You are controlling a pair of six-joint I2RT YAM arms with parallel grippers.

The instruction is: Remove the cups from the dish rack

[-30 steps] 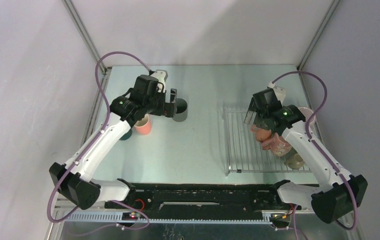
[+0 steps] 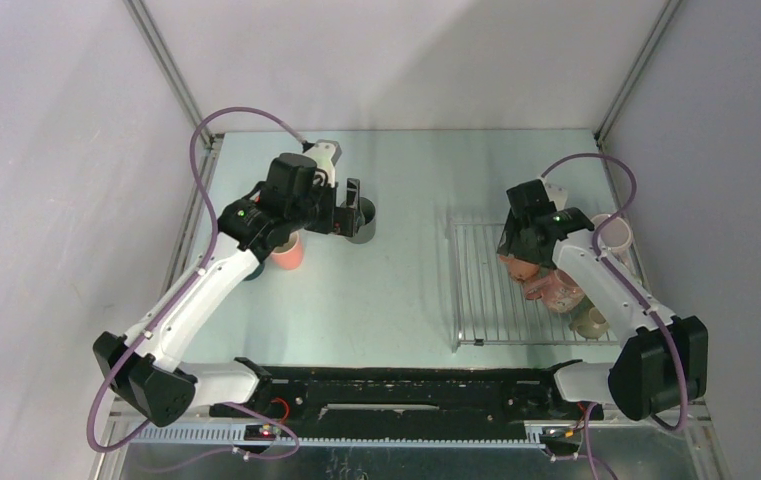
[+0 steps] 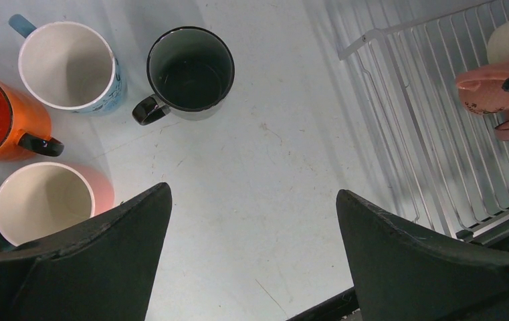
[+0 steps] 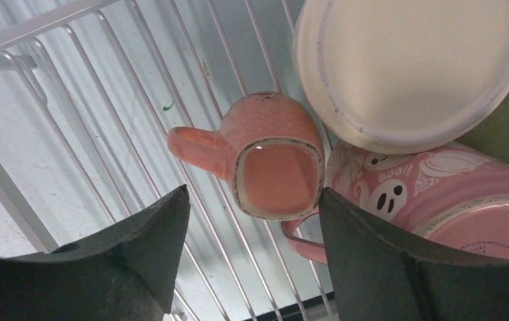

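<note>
In the right wrist view a small pink cup (image 4: pixel 271 157) lies tipped over in the wire dish rack (image 4: pixel 57 20), its handle pointing left. My right gripper is over this cup, fingers parted, one finger on each side of its lower part and no grip showing. A larger patterned pink cup (image 4: pixel 432 180) and a white cup (image 4: pixel 419 67) lie close against it on the right. Above the bare table, my left gripper stands open and empty. A dark cup (image 3: pixel 191 70) stands upright beyond its fingers.
Left of the rack, more cups stand on the table: a blue-and-white one (image 3: pixel 71 67), an orange one (image 3: pixel 11 120) and a pink one (image 3: pixel 51 200). An olive cup (image 2: pixel 590 322) sits at the rack's front right. The table's middle is clear.
The right arm has drawn inward and its gripper has come down closer around the small pink cup, its fingers narrowing. The left arm has shifted only slightly to the right.
</note>
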